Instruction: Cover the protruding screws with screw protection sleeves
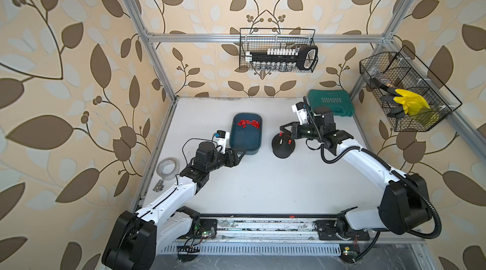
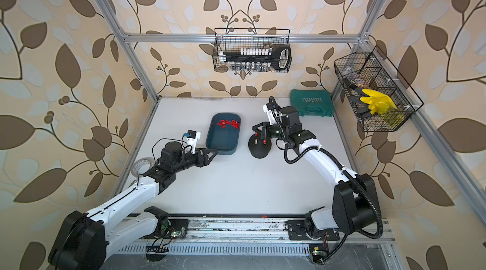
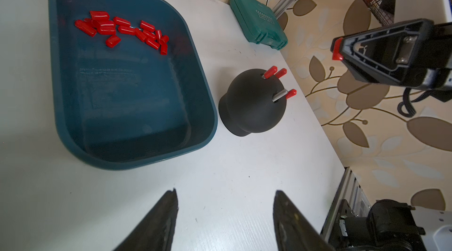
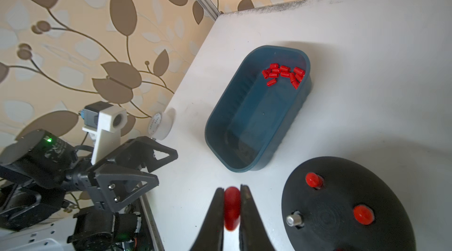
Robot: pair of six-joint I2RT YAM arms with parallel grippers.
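My right gripper is shut on a red sleeve (image 4: pixel 232 204), held above and beside the black dome fixture (image 3: pixel 249 105). Several of the dome's screws wear red sleeves (image 4: pixel 314 179); one bare silver screw (image 4: pixel 294 219) shows. A blue tray (image 4: pixel 240 128) holds a pile of loose red sleeves (image 3: pixel 106 29) at its far end. My left gripper stands open over the table, near the tray's near left corner, with nothing between its fingers.
A green case (image 1: pixel 330 101) lies at the back right, a tape roll (image 1: pixel 167 167) at the left edge. Wire baskets (image 1: pixel 405 87) hang on the back and right walls. The table's front is clear.
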